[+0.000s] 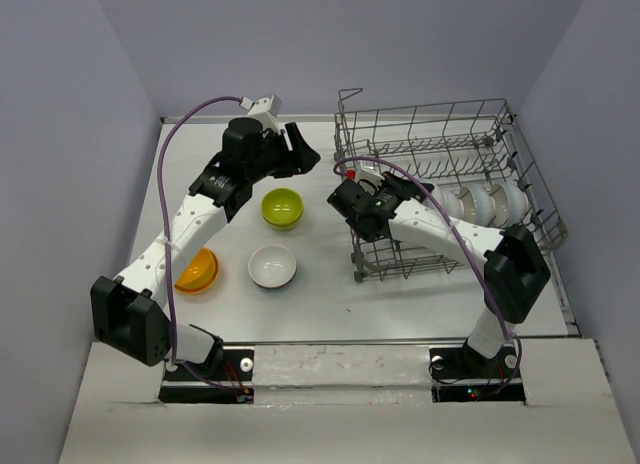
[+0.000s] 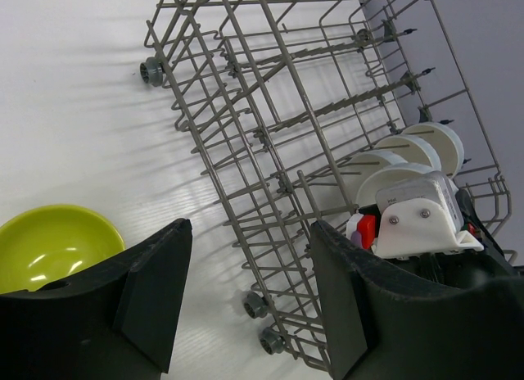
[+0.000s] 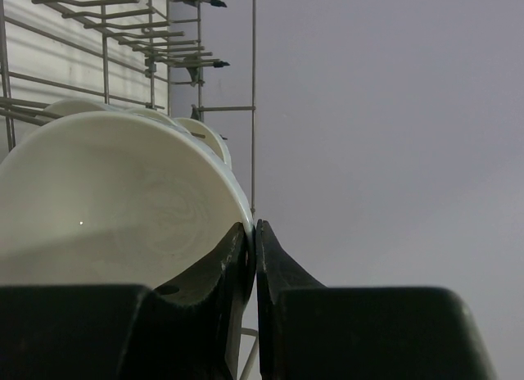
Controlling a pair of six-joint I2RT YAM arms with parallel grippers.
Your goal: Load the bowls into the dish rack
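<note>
In the right wrist view, the rim of a white bowl (image 3: 123, 200) runs between the close-set fingers of my right gripper; whether they press on it is unclear. This bowl stands on edge in the dish rack (image 1: 440, 114), in front of other white bowls (image 1: 512, 202). My left gripper is open and empty, hovering between the green bowl (image 2: 61, 247) and the rack's left side. On the counter, the green bowl (image 1: 283, 207) sits below my left gripper in the top view, a white bowl (image 1: 272, 266) nearer the front, and orange bowls (image 1: 197, 271) at the left.
Rack wires stand close around my right gripper, and a grey wall (image 3: 368, 151) rises beyond the rack. The rear half of the rack shows no bowls. Bare counter (image 1: 335, 304) lies in front, between the loose bowls and the rack.
</note>
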